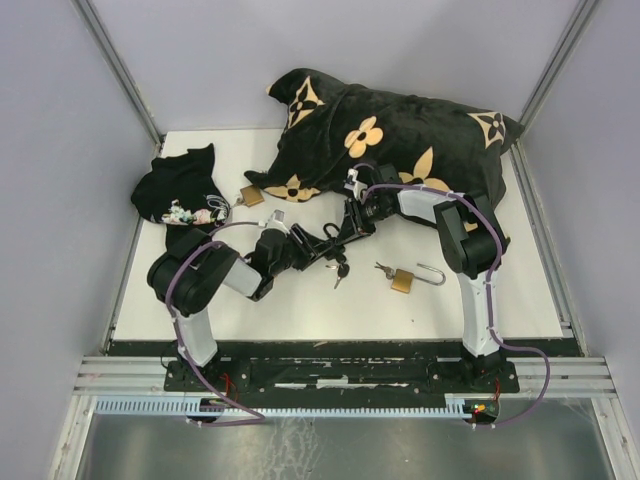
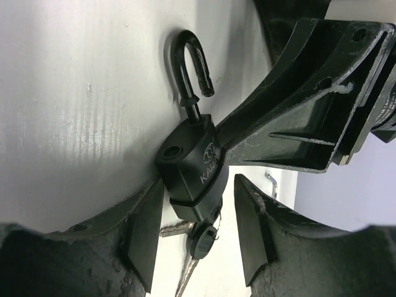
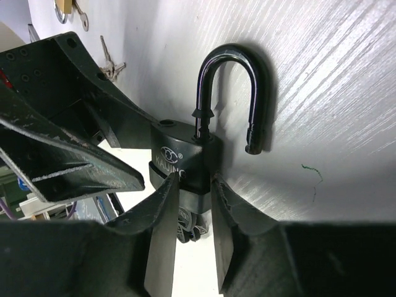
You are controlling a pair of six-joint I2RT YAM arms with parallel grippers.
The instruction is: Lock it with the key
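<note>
A black padlock (image 1: 340, 250) is at the table's middle, its shackle (image 3: 231, 52) swung out of the body with the free end outside. My right gripper is shut on the body; its fingertips meet the body's near corner in the right wrist view. From the other side, my left gripper stands part open, with the padlock's lower end between its fingers and clearance on both sides. A black-headed key (image 2: 203, 240) and another key lie at that lower end. Whether one sits in the keyhole cannot be seen.
A brass padlock (image 1: 401, 281) with its shackle open and small keys (image 1: 384, 270) lies to the right. Another brass padlock (image 1: 252, 195) is at the back left. Dark cushions (image 1: 400, 130) fill the back; the front of the table is clear.
</note>
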